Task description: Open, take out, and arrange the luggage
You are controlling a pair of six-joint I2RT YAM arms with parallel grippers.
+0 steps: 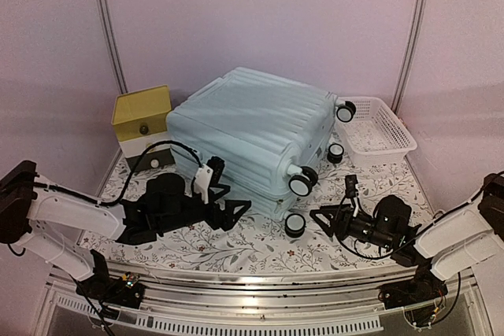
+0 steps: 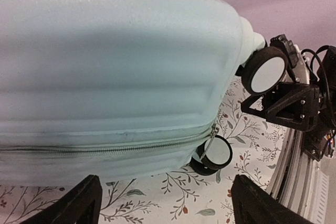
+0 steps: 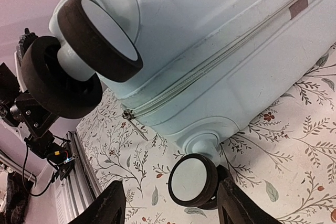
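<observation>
A pale blue hard-shell suitcase lies flat on the patterned table, its black-and-white wheels toward the right. A zipper runs along its side, ending in a metal pull at the corner; the zipper looks closed. My left gripper stands open in front of the suitcase's front-left side, with nothing between its fingers. My right gripper is open at the suitcase's front-right corner, facing a lower wheel, with nothing between its fingers.
Stacked boxes, yellow on top, stand at the back left. An empty white plastic basket sits at the back right. Patterned table surface is free along the front edge. Side walls bound both ends.
</observation>
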